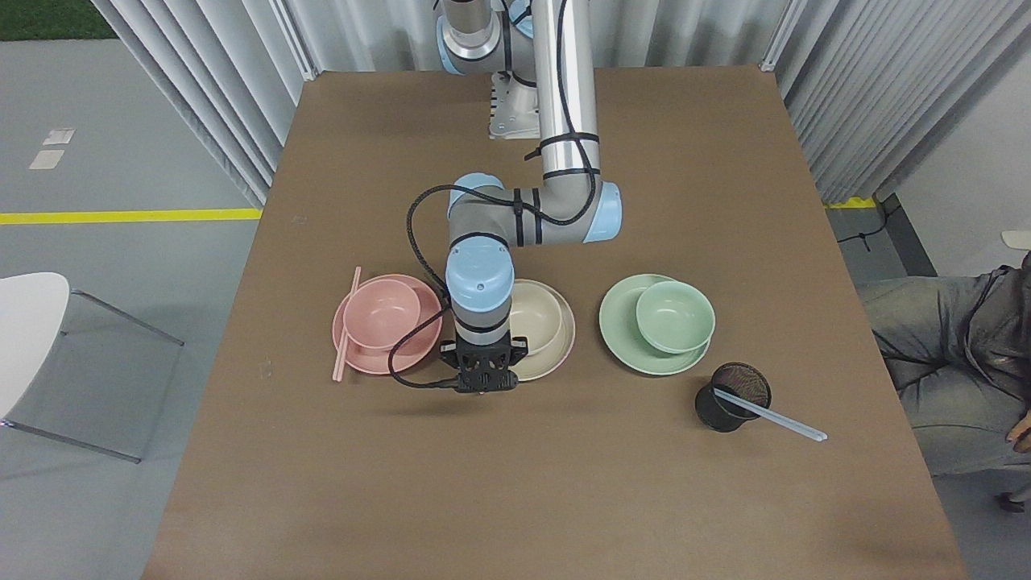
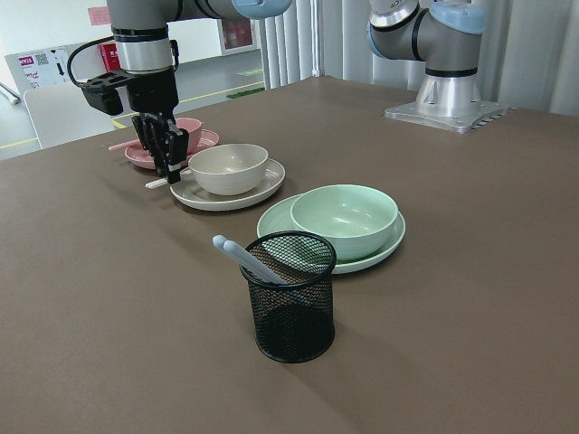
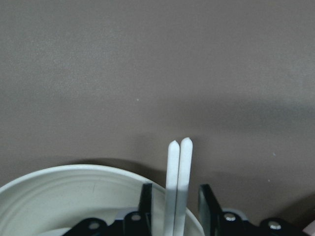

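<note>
White chopsticks (image 3: 184, 172) rest on the rim of the cream plate (image 2: 222, 205), beside the cream bowl (image 2: 228, 170). My black gripper is down over them, its fingers on either side with a gap visible, so it stands open. In the front view the gripper body hides the chopsticks and part of the cream plate.
Pink plate and bowl (image 1: 382, 309) with chopsticks stand on the left, green plate and bowl (image 1: 673, 317) on the right. A mesh cup (image 2: 294, 325) holding pale utensils stands at right front. The table's (image 1: 483, 493) near edge is clear. A person sits at the right edge.
</note>
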